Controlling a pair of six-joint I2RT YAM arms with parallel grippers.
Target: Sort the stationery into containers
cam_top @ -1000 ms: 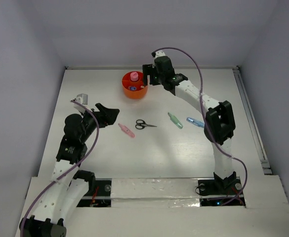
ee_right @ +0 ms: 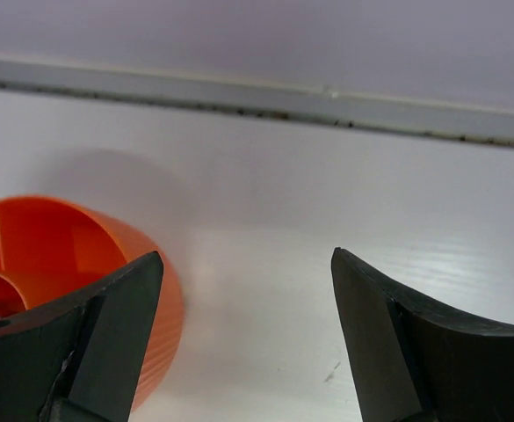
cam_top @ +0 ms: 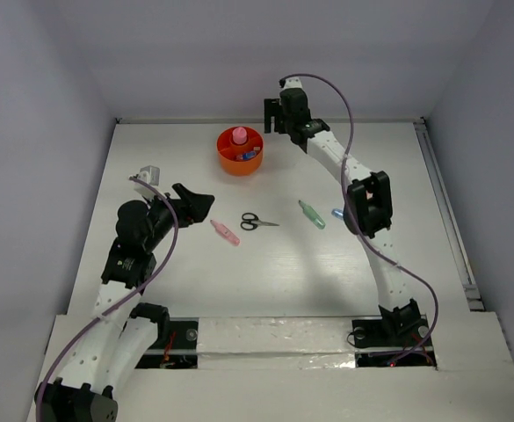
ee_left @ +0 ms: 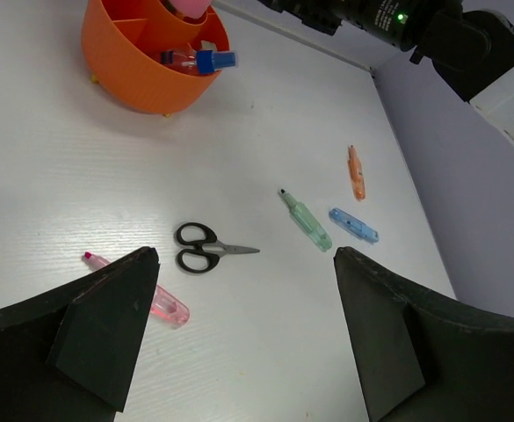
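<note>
An orange divided container (cam_top: 239, 166) holds a pink item (cam_top: 239, 134) and a blue-capped piece (ee_left: 214, 60). On the table lie a pink marker (cam_top: 225, 232), scissors (cam_top: 258, 221), a green marker (cam_top: 312, 214), a blue item (ee_left: 354, 224) and an orange item (ee_left: 356, 171). My left gripper (cam_top: 192, 203) hangs over the left side, open, with nothing between its fingers. My right gripper (cam_top: 273, 117) is above and just right of the container, open, empty between its fingers.
Walls with a metal rail (cam_top: 177, 120) along the back enclose the table. Its front middle and left back are clear. The right arm stretches over the table's right part.
My right gripper has moved down and toward the back, a little rightward, away from over the container, uncovering more of its contents. The left arm has barely moved.
</note>
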